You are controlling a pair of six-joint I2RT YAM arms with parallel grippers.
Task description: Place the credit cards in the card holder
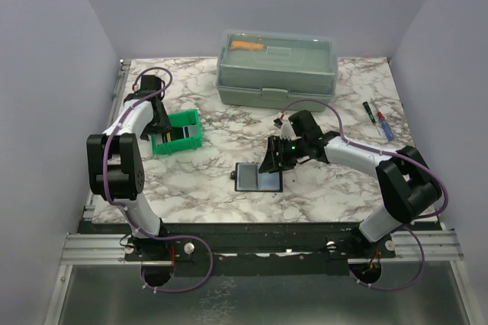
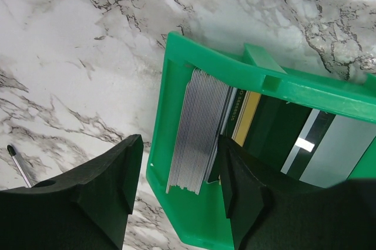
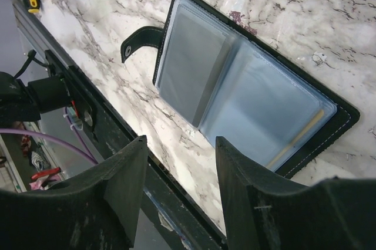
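Note:
A green tray [image 1: 192,142] at the left holds a tight row of cards [image 2: 197,127], mostly white edges with black and gold ones beside them. My left gripper hangs over this tray, fingers apart on either side of the near part of the row, with no clear grip visible. The card holder [image 3: 264,100], a black wallet with clear sleeves, lies open at the front middle of the table. My right gripper is just above it, fingers apart and empty.
A large lidded plastic box [image 1: 277,73] stands at the back. Pens and tools [image 1: 381,123] lie at the right. The middle of the table between tray and holder is clear.

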